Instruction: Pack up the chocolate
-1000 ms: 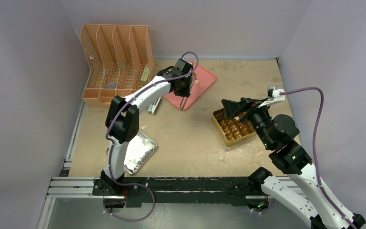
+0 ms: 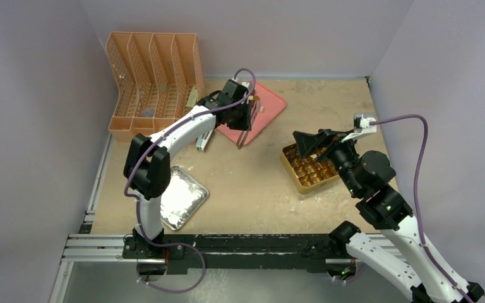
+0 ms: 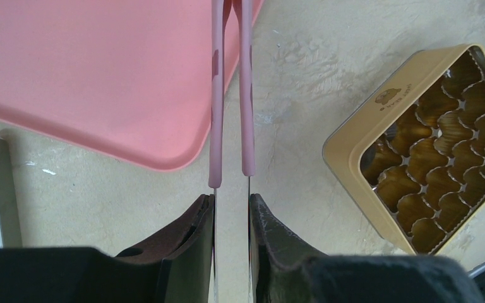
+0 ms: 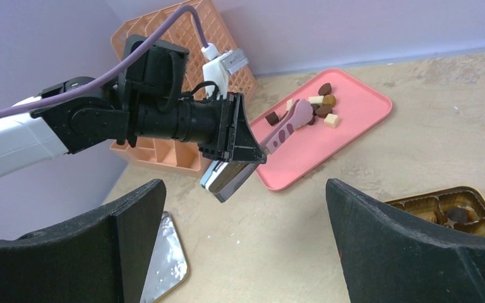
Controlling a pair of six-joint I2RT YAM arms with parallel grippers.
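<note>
My left gripper is shut on the metal legs of a pair of pink-purple tongs [image 3: 247,95]. Their two arms stand slightly apart, and the rounded head [image 4: 300,113] reaches over the pink tray [image 4: 353,134]. Dark, brown and cream chocolates [image 4: 324,100] lie at the tray's far end; whether the head touches one cannot be told. To the right, a gold box [image 3: 379,95] has brown wavy compartments, with a dark piece [image 4: 460,214] in one of them. Above that box, my right gripper stands open and empty, its black fingers [image 4: 101,240] wide apart.
An orange divided rack [image 2: 121,124] stands at the back left. A silver lid [image 2: 183,199] lies at the front left, and a white-grey object [image 2: 204,140] lies between rack and tray. Bare table separates lid and box.
My left arm has shifted slightly left, its elbow moving most, with the tongs still in its grip over the tray. The right arm, tray and box have not moved.
</note>
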